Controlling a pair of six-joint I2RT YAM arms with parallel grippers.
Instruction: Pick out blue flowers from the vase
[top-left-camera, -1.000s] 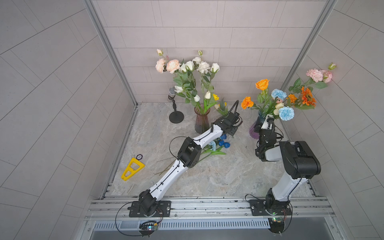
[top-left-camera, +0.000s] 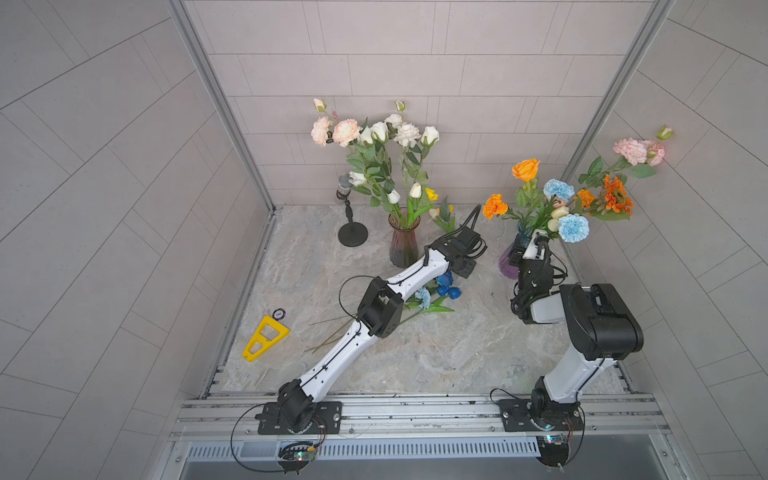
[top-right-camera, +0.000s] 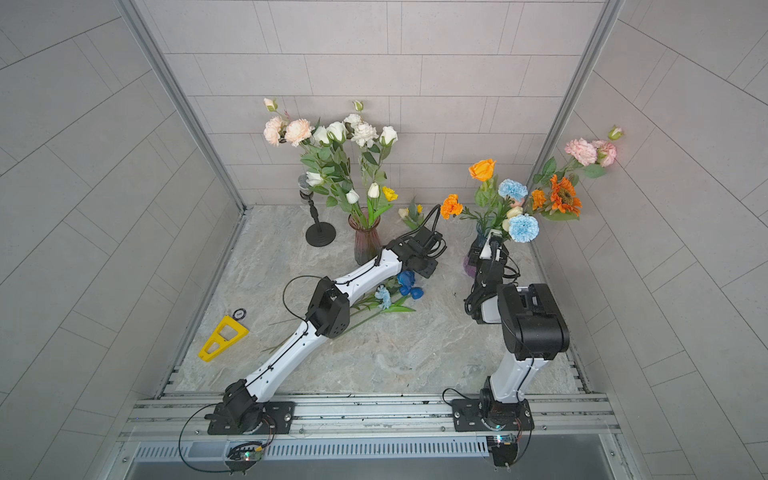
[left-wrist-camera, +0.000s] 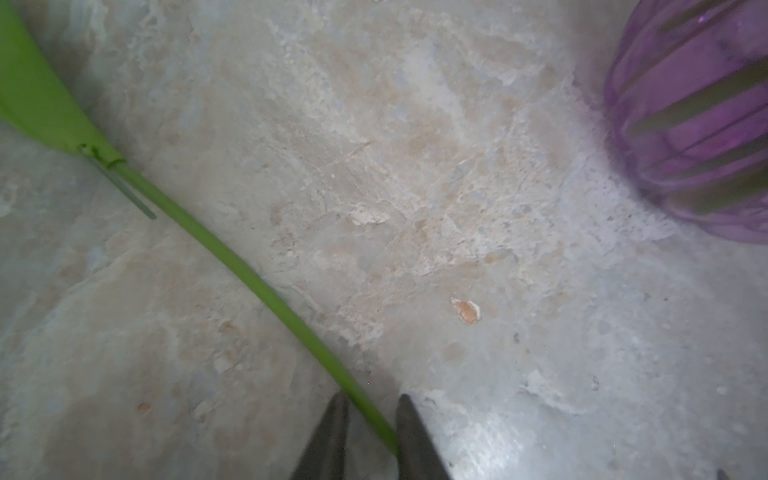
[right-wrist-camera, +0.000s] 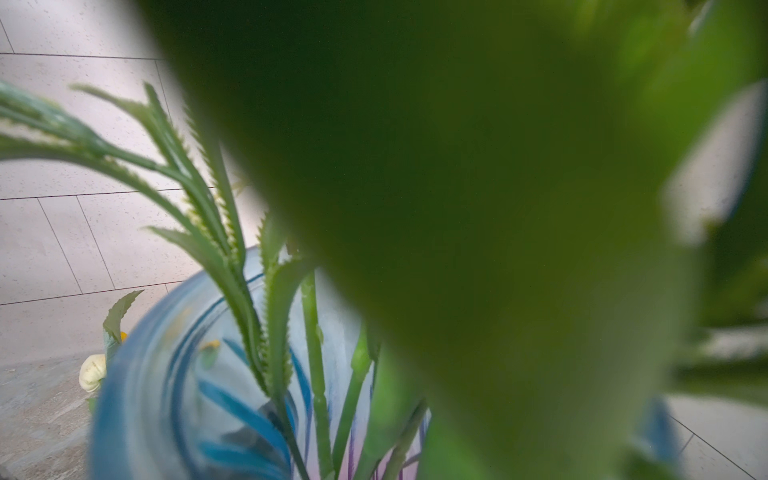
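Note:
Two light blue flowers (top-left-camera: 573, 228) rise from the purple-blue vase (right-wrist-camera: 172, 384) on the right, among orange and cream blooms. My right gripper (top-left-camera: 529, 244) is at the vase's neck, among the stems. A big blurred leaf (right-wrist-camera: 464, 200) fills much of the right wrist view and hides the right fingers. Low over the table, my left gripper stands partly open, a thin green stem (left-wrist-camera: 264, 292) running between its fingers. Under the left arm lie picked deep blue flowers (top-left-camera: 453, 293) and a light blue flower (top-left-camera: 423, 298).
The brown vase (top-left-camera: 404, 244) with white and peach flowers stands close behind the left arm. A black stand (top-left-camera: 352, 233) and a yellow tool (top-left-camera: 265, 339) are farther left. Pink and orange flowers (top-left-camera: 616, 194) reach out at the right wall. The front-middle table is clear.
The left forearm and wrist have shifted slightly. The blue flowers lying under it have moved a little toward the front. The right arm has hardly moved at the vase.

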